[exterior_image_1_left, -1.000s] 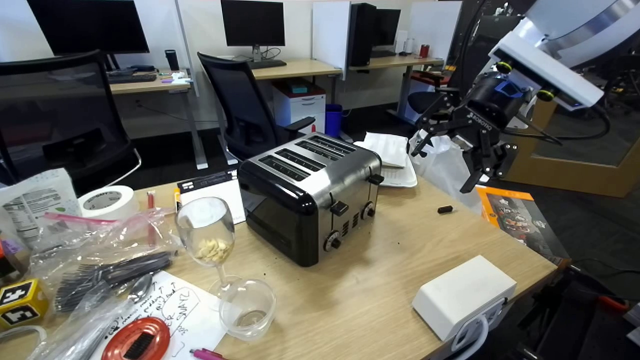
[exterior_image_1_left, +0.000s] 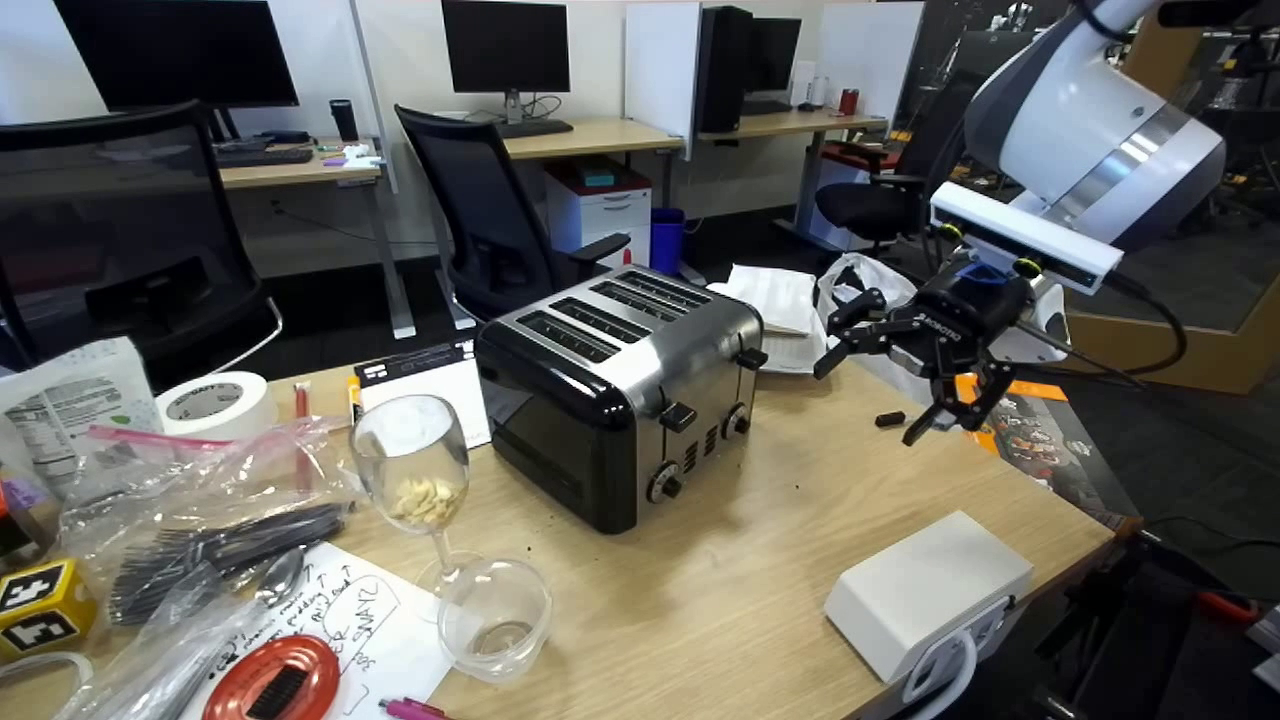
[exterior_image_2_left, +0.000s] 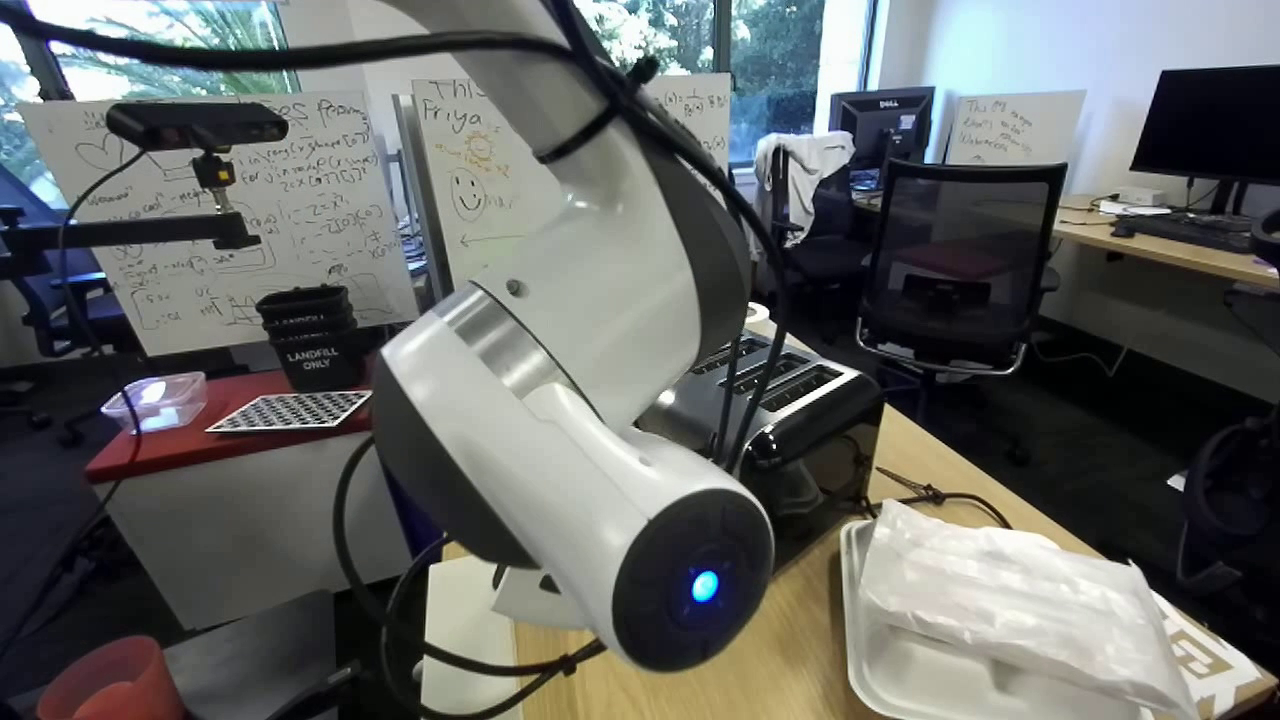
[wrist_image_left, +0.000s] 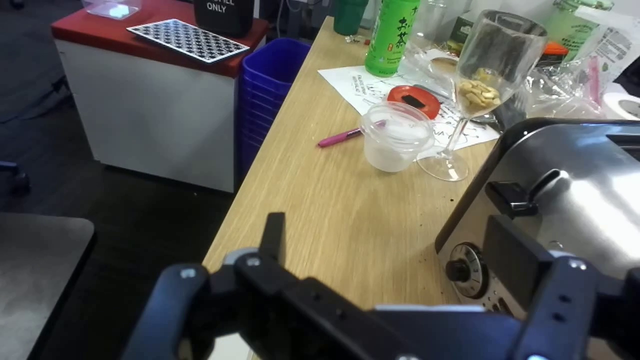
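In exterior view 1 my gripper (exterior_image_1_left: 866, 396) is open above the right part of the wooden table, to the right of the toaster, and nothing is between its fingers. A four-slot steel and black toaster (exterior_image_1_left: 626, 360) stands mid-table, its levers and dials facing my side. To its left, a wine glass (exterior_image_1_left: 411, 462) holds pale nut-like pieces; a clear plastic cup (exterior_image_1_left: 494, 618) stands close beside it. The wrist view has the fingers spread wide, with the toaster (wrist_image_left: 576, 198) at right, the plastic cup (wrist_image_left: 396, 138) and wine glass (wrist_image_left: 492, 72) farther off. The arm hides the gripper in exterior view 2.
A white box (exterior_image_1_left: 930, 588) sits at the table's near right edge. Behind the toaster is a white tray with a wrapped packet (exterior_image_2_left: 1020, 588). Bags, black plastic forks (exterior_image_1_left: 228, 552) and tape (exterior_image_1_left: 216, 406) crowd the left side. Bare tabletop lies before the toaster.
The arm and gripper have come lower and toward the table, tilting as they moved. The gripper remains open; the objects on the table look unmoved.
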